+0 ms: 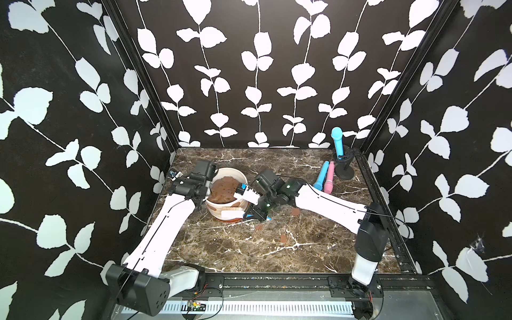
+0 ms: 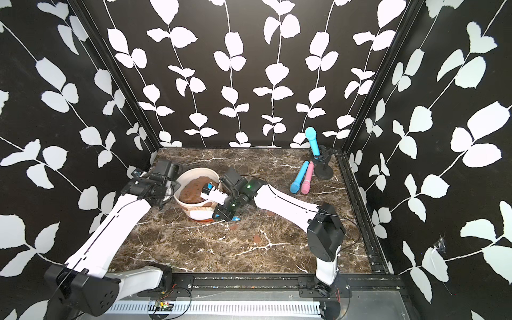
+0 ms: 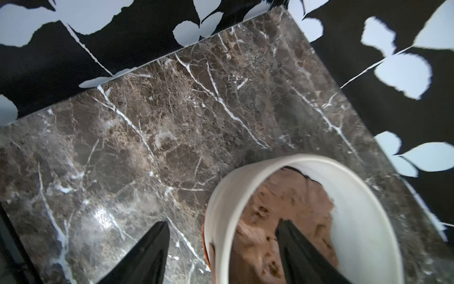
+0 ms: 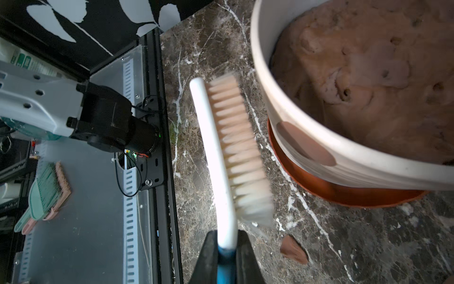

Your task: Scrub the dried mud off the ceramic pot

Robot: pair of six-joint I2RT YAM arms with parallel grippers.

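Observation:
The ceramic pot [image 1: 240,176], full of brown soil, stands on an orange saucer [image 4: 321,189]; a brown mud patch [image 4: 305,142] shows on its outer wall in the right wrist view. My right gripper is shut on a brush with blue handle and white head [image 4: 208,142], its bristles beside the pot, facing it. My left gripper is open at the pot's left rim, with the near wall between its fingertips in the left wrist view; contact cannot be told.
Blue [image 1: 321,176] and pink microphone-shaped items [image 1: 329,176] lie at the back right beside a black stand [image 1: 345,171] holding another blue one. Small brown flakes [image 4: 293,248] lie in front of the pot. The front of the counter is mostly clear.

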